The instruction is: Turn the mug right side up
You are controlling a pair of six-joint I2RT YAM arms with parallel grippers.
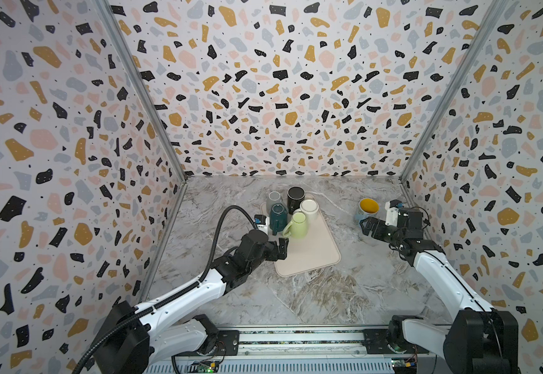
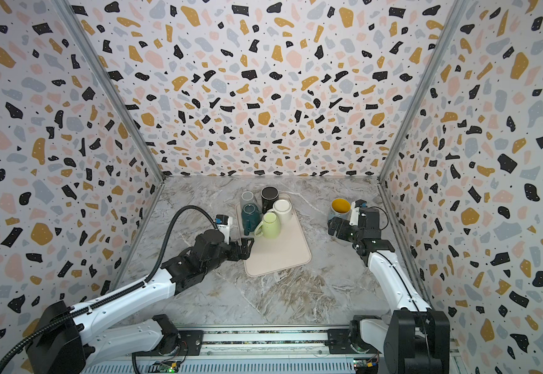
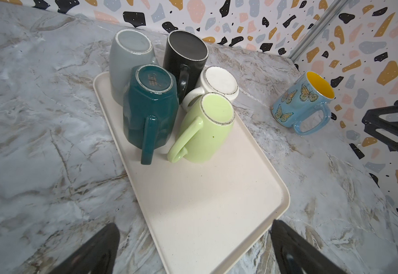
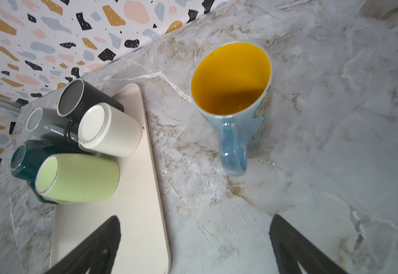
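A light blue mug with a yellow inside and butterflies on its wall stands upright on the marble table, its opening facing up. Its handle points toward my right gripper, which is open, empty and apart from the mug. In the left wrist view the same blue mug appears at the upper right. My left gripper is open over the near part of the cream tray, with nothing between its fingers. The right gripper's fingers show at that view's right edge.
Upside down at the tray's far end are a teal mug, a green mug, a white mug, a black mug and a grey mug. The tray's near half is bare, as is the table between tray and blue mug.
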